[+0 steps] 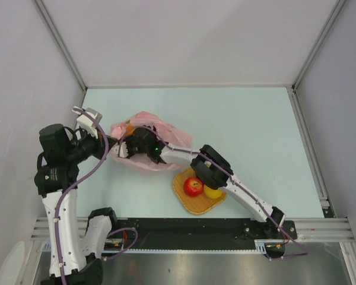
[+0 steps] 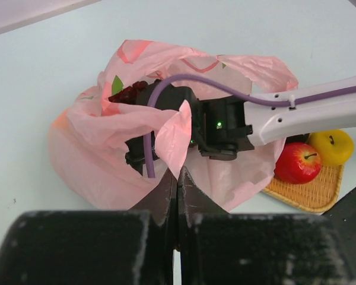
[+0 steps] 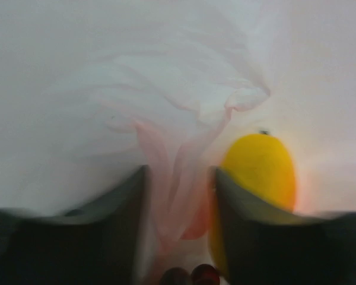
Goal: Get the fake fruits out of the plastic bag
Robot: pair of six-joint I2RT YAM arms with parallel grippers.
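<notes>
A pink plastic bag [image 1: 178,138] lies with its mouth spread in the top view. My left gripper is shut on a thin pinch of the bag's rim, which rises to a point at its fingertips. Inside the bag is my right gripper, its fingers apart. Between and beyond them show a pink bag fold and part of a red fruit [image 3: 197,224]. A yellow fruit [image 3: 262,169] is beside the right-hand finger, partly covered by it. Dark red fruit [image 2: 126,95] with a green leaf shows near the bag's far side.
On a wicker tray [image 1: 197,209] in front of the bag sit a red apple [image 1: 193,186] and a yellow apple [image 1: 213,193]. My right forearm crosses over the tray's corner. The table's right side is bare.
</notes>
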